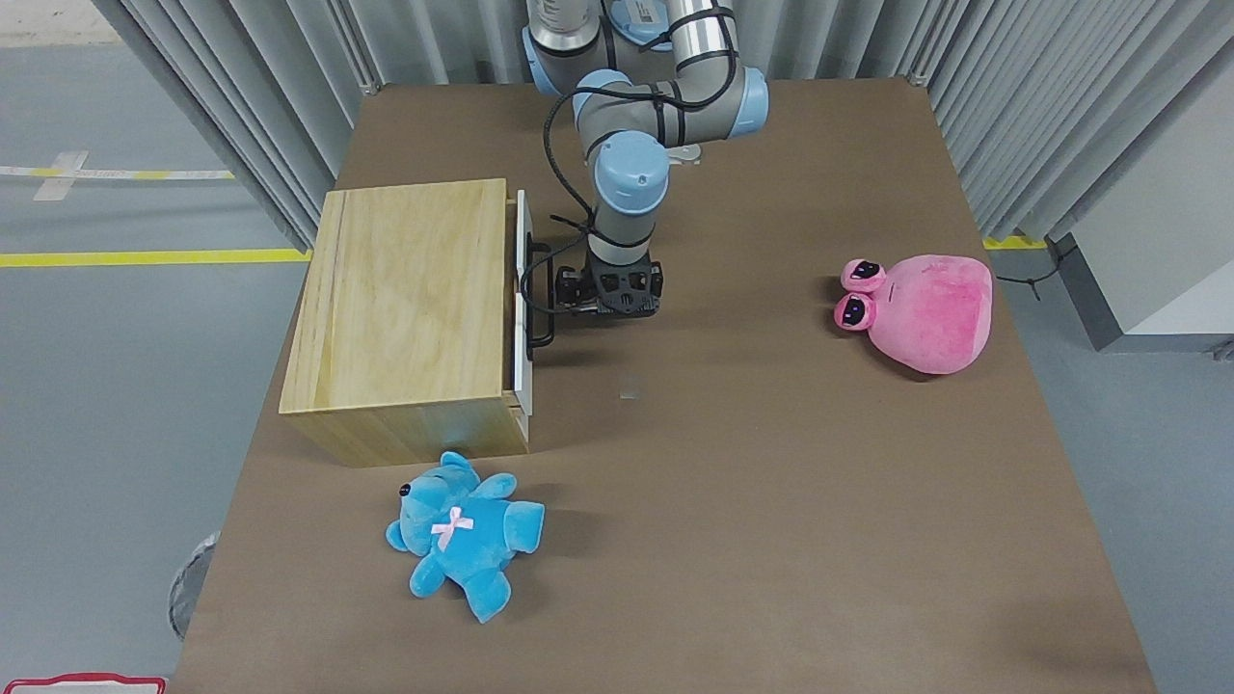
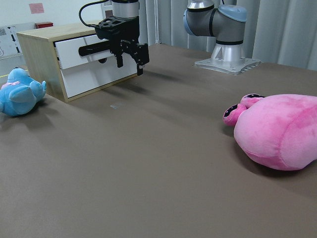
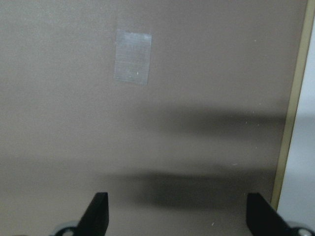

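Observation:
My gripper (image 2: 130, 62) hangs in front of the wooden cabinet (image 1: 405, 295), just off its white drawer front (image 2: 97, 74) and black handle (image 2: 89, 49). In the wrist view both fingertips stand wide apart at the bottom edge, open, with bare table between them and the cabinet's pale front along the right side. The top drawer looks slightly pulled out in the front view. A blue plush bear (image 1: 474, 538) lies beyond the cabinet's near end, and a pink plush toy (image 1: 928, 312) lies at the table's right.
The brown table (image 1: 752, 497) is clear in the middle and front, apart from a small clear tape patch (image 3: 133, 56) near the cabinet. The robot's base (image 2: 225, 65) stands at the back.

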